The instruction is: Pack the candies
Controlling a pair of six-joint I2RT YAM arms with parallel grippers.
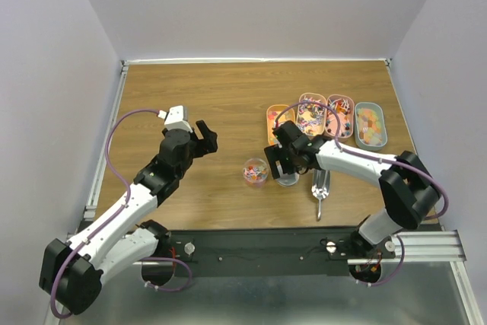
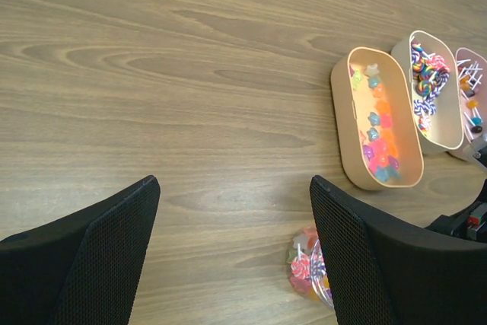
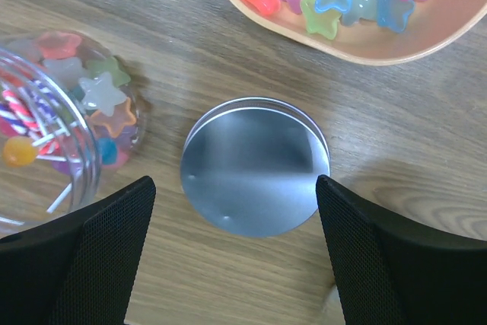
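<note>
A clear round jar of mixed candies point(image 1: 255, 171) point(image 2: 303, 268) point(image 3: 46, 127) sits on the table at front centre. A silver lid point(image 3: 255, 169) lies beside it, directly under my open right gripper point(image 1: 281, 159), with nothing between its fingers. My left gripper point(image 1: 205, 131) is open and empty, raised over bare table left of the jar. Behind the lid stand an orange tray of gummy stars point(image 1: 275, 116) point(image 2: 346, 119) and trays of lollipops and wrapped candies point(image 1: 339, 116) point(image 2: 426, 89).
A green-rimmed tray point(image 1: 371, 125) stands at the back right. A silver scoop point(image 1: 319, 199) lies to the right of the lid. The left and back of the table point(image 1: 175, 89) are otherwise clear.
</note>
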